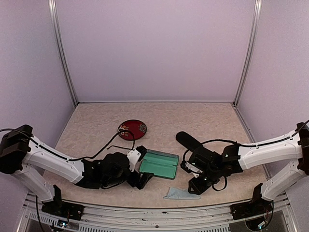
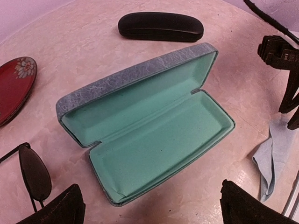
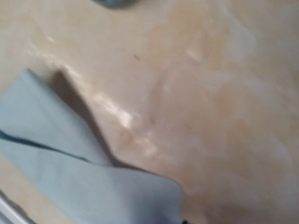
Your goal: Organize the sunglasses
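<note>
Dark sunglasses [image 2: 35,172] lie at the left edge of the left wrist view, only partly in frame. To their right an open case [image 2: 163,144], teal inside and grey outside, has its lid raised and its tray empty. My left gripper [image 1: 146,165] stands open at the case's left side, its dark fingers [image 2: 243,205] wide apart with nothing between them. A pale blue-grey cloth [image 3: 93,182] lies folded near the front edge. Over its right end is my right gripper [image 1: 187,178], open; whether it touches the cloth cannot be seen.
A closed black case [image 1: 188,140] rests behind the right gripper. At the back left sits a red patterned plate [image 1: 133,128]. The back right of the table [image 1: 212,118] is clear, and a metal rail [image 1: 145,208] runs along the front.
</note>
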